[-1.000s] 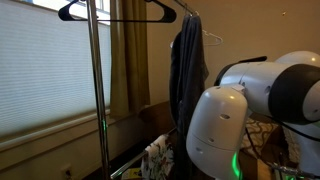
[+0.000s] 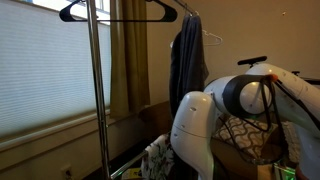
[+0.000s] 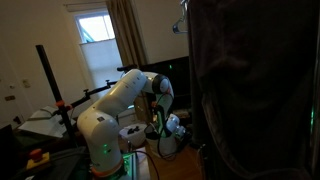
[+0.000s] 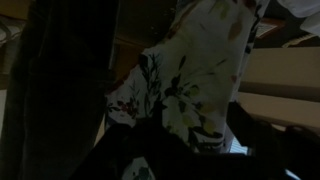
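A white cloth with a floral print (image 4: 185, 85) fills the middle of the dim wrist view. My gripper shows as dark shapes at the bottom of that view. Its fingers look spread apart, with part of the cloth in the gap; whether they touch it is too dark to tell. In exterior view 1 the floral cloth (image 2: 157, 160) is low, left of the white arm (image 2: 196, 118), and the gripper is hidden there. A dark garment (image 2: 186, 65) hangs from the rack above.
An upright metal pole (image 2: 98, 90) stands left of the arm. A black hanger (image 2: 118, 19) and a white hanger (image 2: 212, 39) are on the rack. In exterior view 2 a large dark hanging cloth (image 3: 250, 85) blocks the right side.
The arm has shifted left and away in exterior view 1, closer to the floral cloth. The dark garment and hangers look unmoved.
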